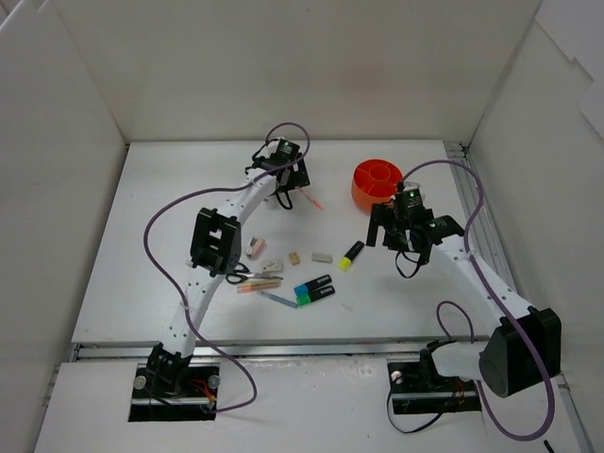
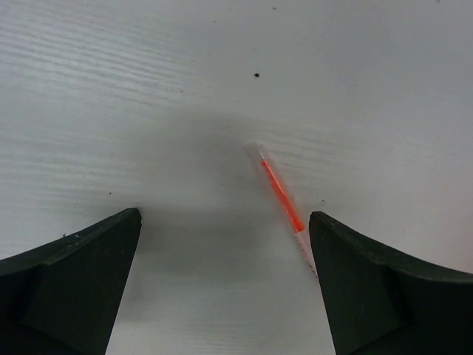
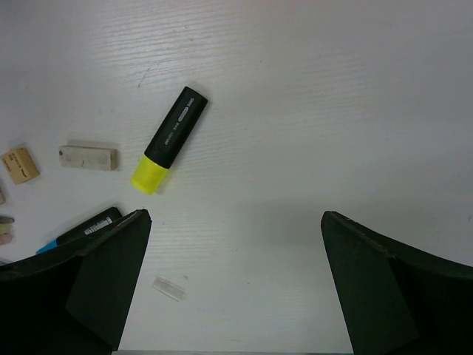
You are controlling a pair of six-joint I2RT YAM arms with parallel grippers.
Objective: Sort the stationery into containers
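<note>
My left gripper (image 1: 296,175) hovers at the back over a thin red pen (image 2: 282,194), which lies on the table; its fingers are part open with nothing held. My right gripper (image 1: 377,226) stands open beside the red compartment holder (image 1: 369,175). Below it in the right wrist view lie a yellow highlighter (image 3: 169,139), a grey bar (image 3: 88,157), a tan block (image 3: 20,165) and a dark marker (image 3: 89,226). In the top view, scissors (image 1: 241,275), pens (image 1: 260,287), a blue stick (image 1: 278,300) and two markers (image 1: 315,293) lie at the front middle.
White walls enclose the table (image 1: 142,236) at the back and sides. The table's left part and front right are mostly clear.
</note>
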